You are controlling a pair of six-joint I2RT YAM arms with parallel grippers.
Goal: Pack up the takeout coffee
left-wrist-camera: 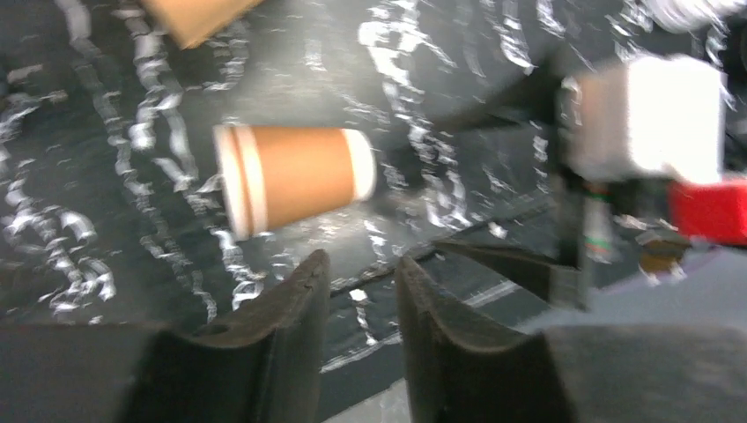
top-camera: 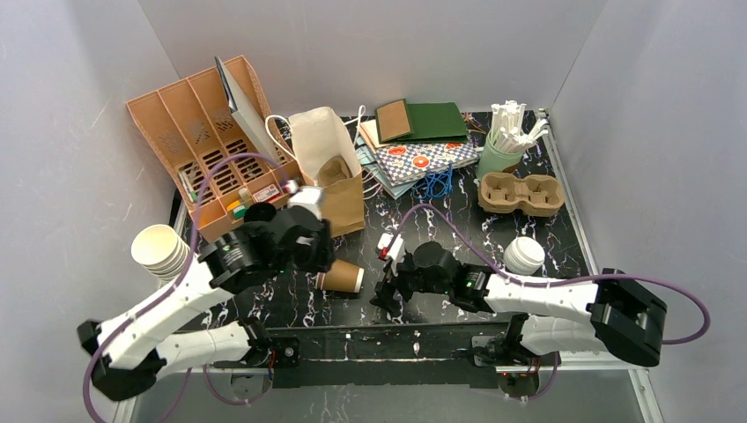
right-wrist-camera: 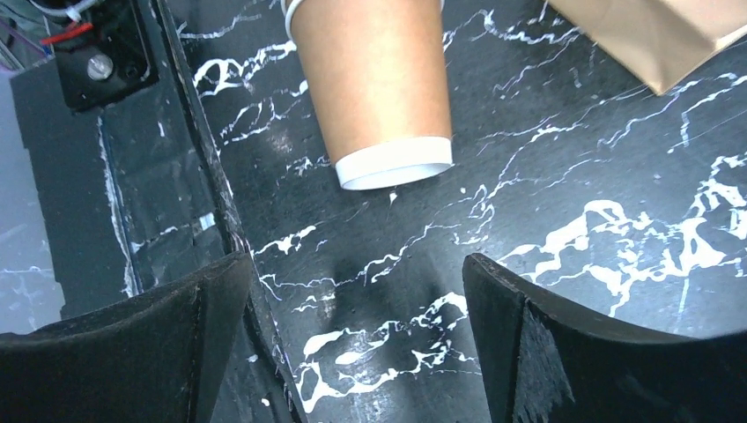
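Note:
A brown paper cup [top-camera: 337,277] with a white rim lies on its side on the black marble table, also in the left wrist view [left-wrist-camera: 299,172] and right wrist view [right-wrist-camera: 374,84]. My left gripper [top-camera: 315,256] is above and left of it; in its blurred wrist view the fingers [left-wrist-camera: 282,344] are part open, with nothing visible between them. My right gripper [top-camera: 383,295] stands open low at the cup's right, beside its base, with only table between the fingertips. A kraft paper bag [top-camera: 342,211] with white handles stands behind the left gripper.
A pink divided organiser [top-camera: 167,132] is back left, cup stacks [top-camera: 154,247] far left. A folder pile [top-camera: 423,163], straw holder [top-camera: 499,159], cardboard carrier [top-camera: 520,192] and lid stack [top-camera: 524,254] fill back and right. The table's front edge runs close below the cup.

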